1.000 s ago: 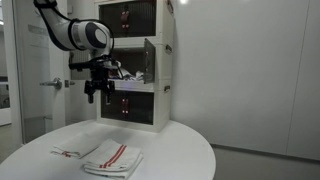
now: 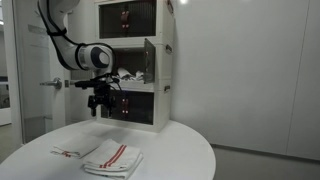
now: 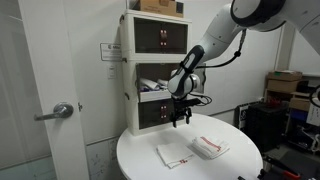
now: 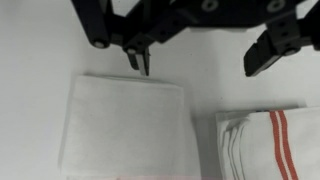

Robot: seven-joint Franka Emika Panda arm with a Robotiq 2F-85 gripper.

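On the round white table (image 2: pixel 185 150) lie two folded white cloth bundles with red stripes. The thicker striped cloth stack (image 2: pixel 115 158) is nearer the front in exterior view 1, and the flatter cloth (image 2: pixel 73 146) lies to its left. My gripper (image 3: pixel 181 122) hangs above the table, clear of both. Seen from the wrist, the gripper is open with nothing between its fingers. There the flat cloth (image 4: pixel 120 125) appears low on the left side, while the striped stack (image 4: pixel 262 145) fills the lower right corner.
Behind the table stands a white shelf tower (image 2: pixel 161 60) with dark doors. Its middle compartment (image 3: pixel 155 83) is open and holds white cloths; the door is swung open sideways at its right. The table's right side in exterior view 1 is bare.
My gripper has come down toward the table, shifting slightly right in exterior view 1. Both cloth bundles have stayed in place.
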